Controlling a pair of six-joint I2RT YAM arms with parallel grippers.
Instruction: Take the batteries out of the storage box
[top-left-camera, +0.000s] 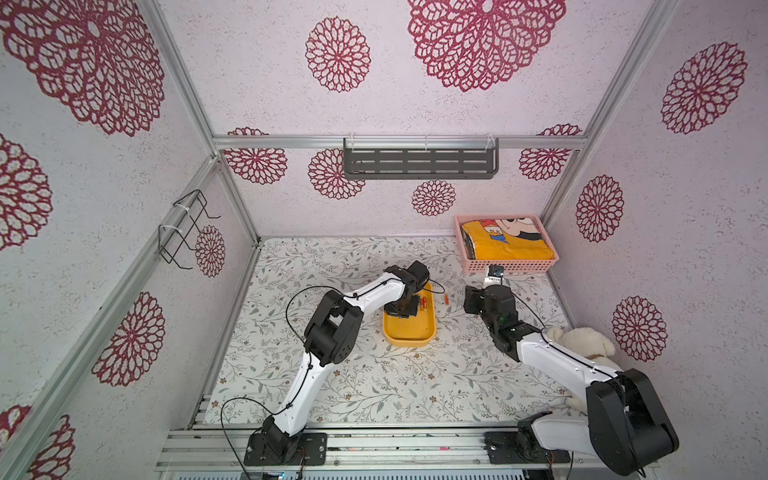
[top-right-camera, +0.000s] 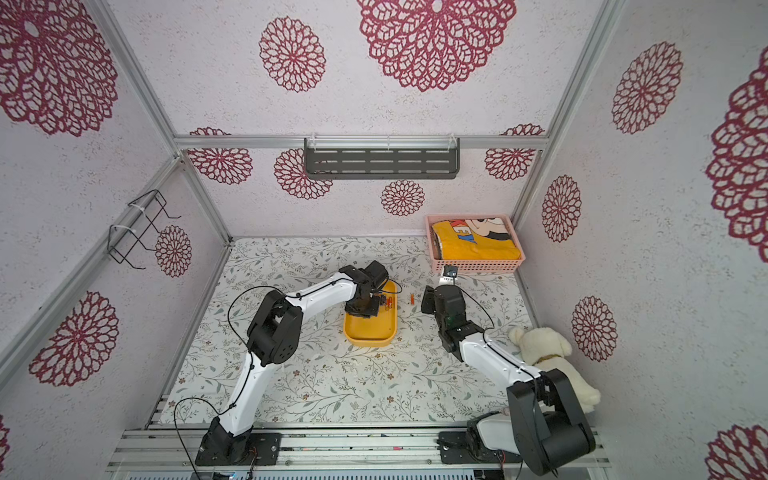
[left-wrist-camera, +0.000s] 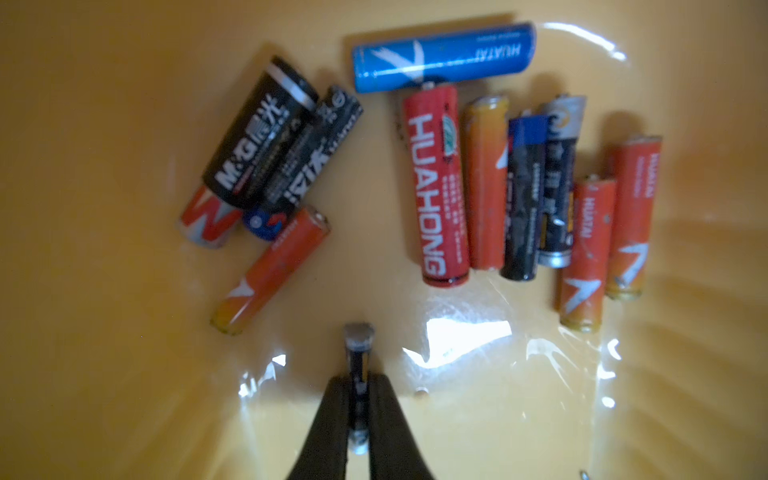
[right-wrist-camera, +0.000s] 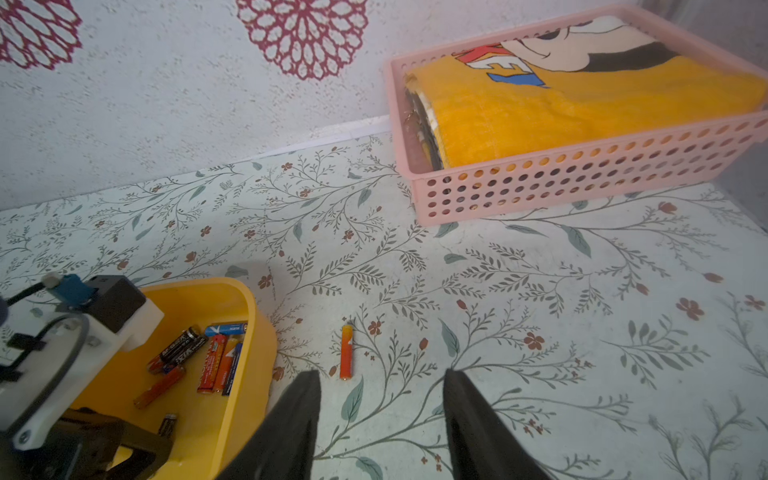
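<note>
Inside the yellow storage box (top-left-camera: 409, 341), my left gripper is shut on a small dark battery (left-wrist-camera: 358, 340) with silver ends, low near the box floor. Ahead of it in the left wrist view lie several loose batteries: a tilted orange one (left-wrist-camera: 270, 268), a black M&G one (left-wrist-camera: 260, 132), a blue one (left-wrist-camera: 445, 56) and a red Huahong one (left-wrist-camera: 436, 184) beside a row of others. Outside the box, an orange battery (right-wrist-camera: 346, 352) rests on the table. My right gripper hangs open over the table, with nothing between its fingers.
A pink basket (right-wrist-camera: 576, 172) with a yellow cloth stands at the back right. A white plush toy (top-right-camera: 552, 360) lies by the right arm. The patterned table (right-wrist-camera: 560, 320) right of the box is mostly clear.
</note>
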